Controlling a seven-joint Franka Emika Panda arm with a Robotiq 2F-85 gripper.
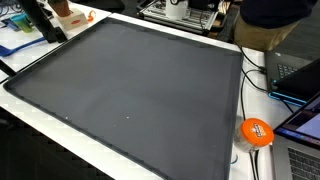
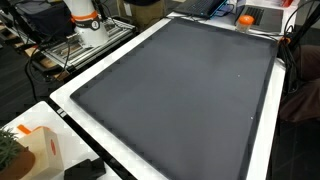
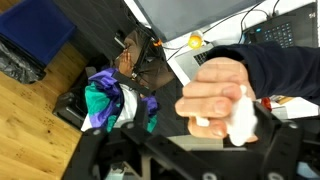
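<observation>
At the bottom of the wrist view my gripper stands open, its dark fingers wide apart. A person's hand reaches in between and in front of them. That hand holds a small white thing, blurred and partly covered by the fingers, close to my right finger. I cannot tell what it is, or whether it touches my gripper. Neither exterior view shows the gripper; only the arm's white base with an orange ring appears there.
The grey table top is bare. An orange-lidded container stands on its white border beside laptops and cables. A potted plant and boxes sit at another corner. Purple and teal clothes show below in the wrist view.
</observation>
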